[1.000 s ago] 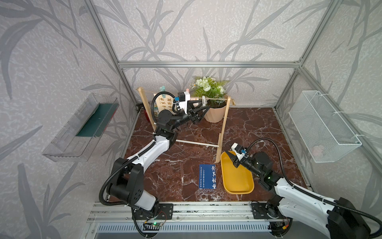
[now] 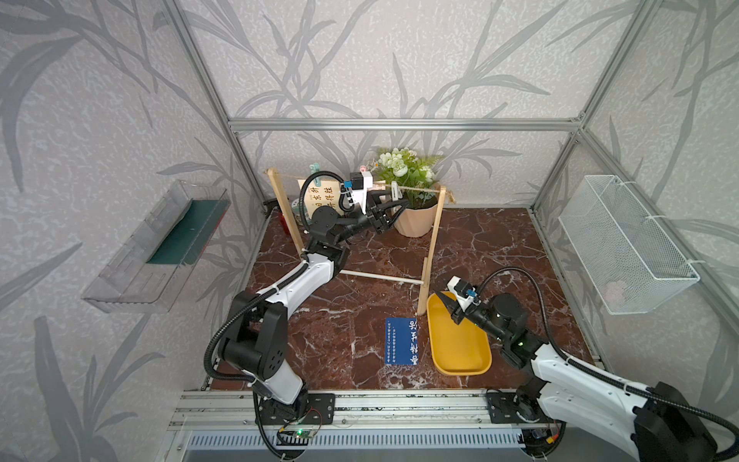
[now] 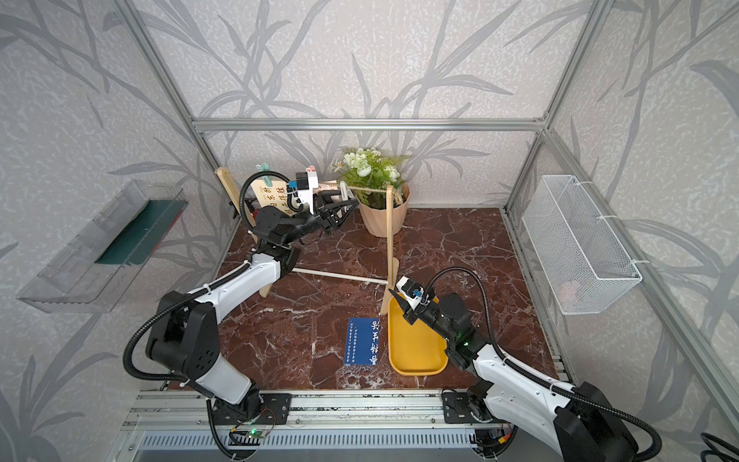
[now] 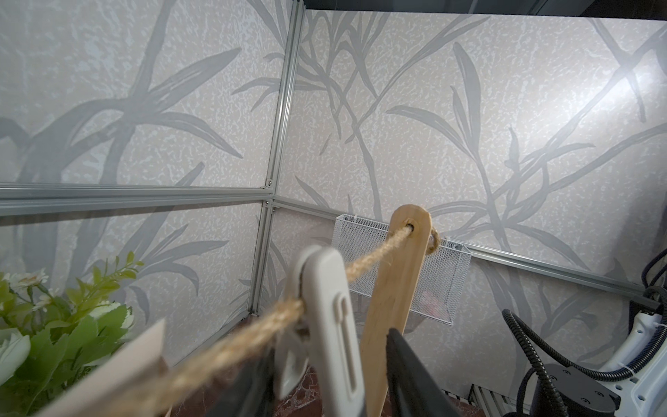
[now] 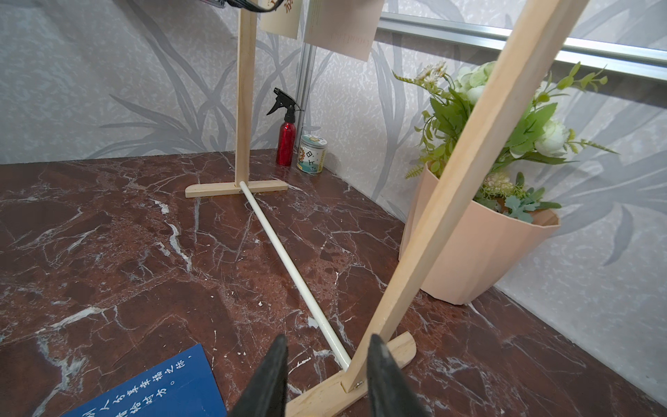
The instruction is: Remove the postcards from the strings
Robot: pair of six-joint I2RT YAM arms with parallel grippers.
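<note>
In the top left view a blue postcard (image 2: 401,341) lies flat on the table. A cream postcard (image 2: 321,196) with dark writing hangs from the string at the back left, partly hidden by my left arm. The right wrist view shows the lower part of another hanging card (image 5: 344,26). On the twine string (image 4: 378,258), a white clip (image 4: 330,326) stands between the fingers of my left gripper (image 2: 397,212), which is open with a gap beside the clip. My right gripper (image 2: 448,298) is open and empty, above the tray's far end.
A yellow tray (image 2: 454,363) sits beside the blue postcard. The wooden frame's right post (image 2: 435,242) rises near my right gripper. Behind the string stands a flower pot (image 2: 415,221). The table's right rear (image 2: 500,242) is clear.
My left arm has shifted slightly to the back and right, bringing its fingers closer around the clip. The right arm and blue postcard have stayed put.
</note>
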